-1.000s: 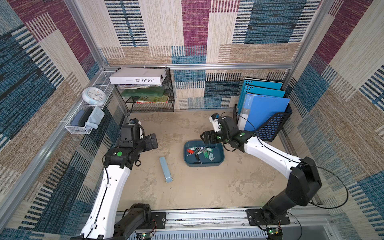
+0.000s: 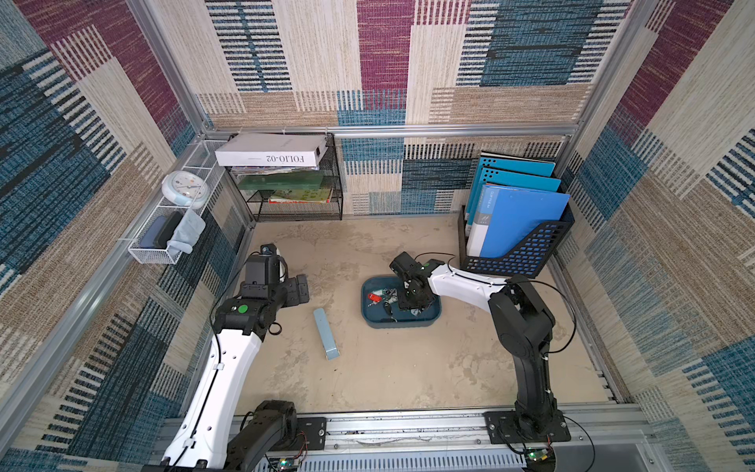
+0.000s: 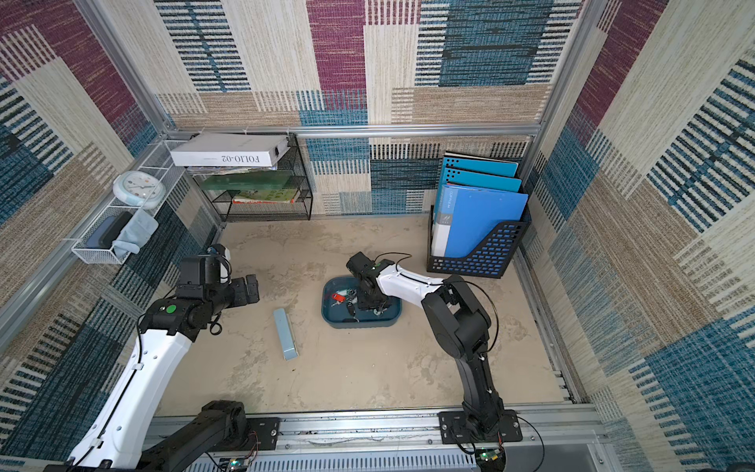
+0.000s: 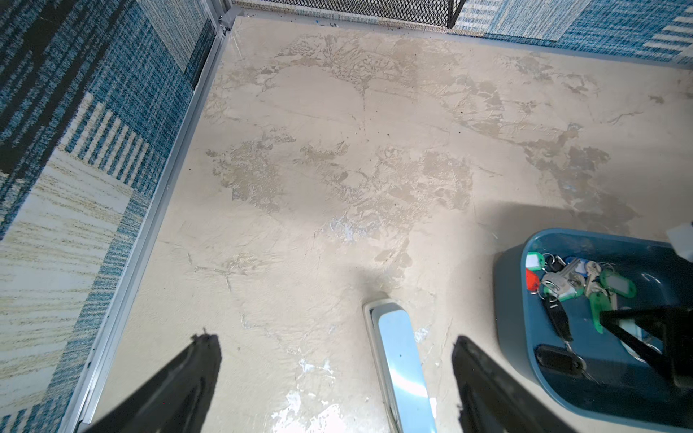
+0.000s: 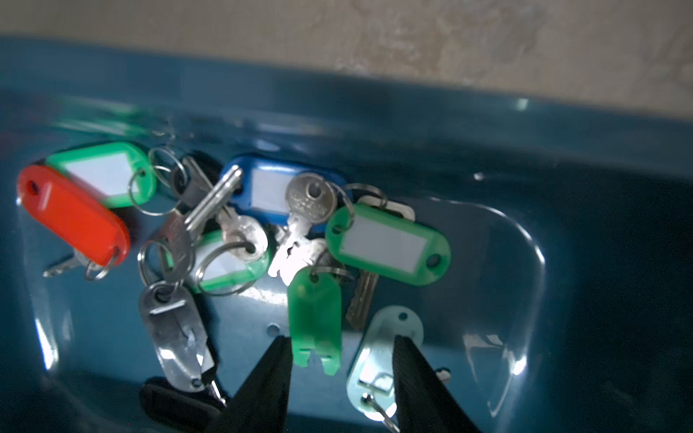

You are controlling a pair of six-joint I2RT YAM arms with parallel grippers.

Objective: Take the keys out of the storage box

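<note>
The dark teal storage box (image 2: 381, 321) holds keys with red, green, blue and pale tags, seen closely in the right wrist view: a red tag (image 5: 72, 215), a green tag (image 5: 314, 310), a pale tag (image 5: 382, 346). My right gripper is down inside the box, fingers apart over the lower green and pale tags; whether it touches them I cannot tell. My left gripper stands open over the table left of the box, nothing between its fingers, above a light blue oblong (image 4: 404, 361).
A black file holder with blue folders (image 2: 519, 220) stands behind right of the box. A wire rack (image 2: 334, 196) with books is at the back left, and a white wall basket (image 2: 153, 251) hangs at the left. The table between is mostly clear.
My right arm has swung in and down, bringing its gripper into the storage box. The left arm has shifted slightly since a second ago.
</note>
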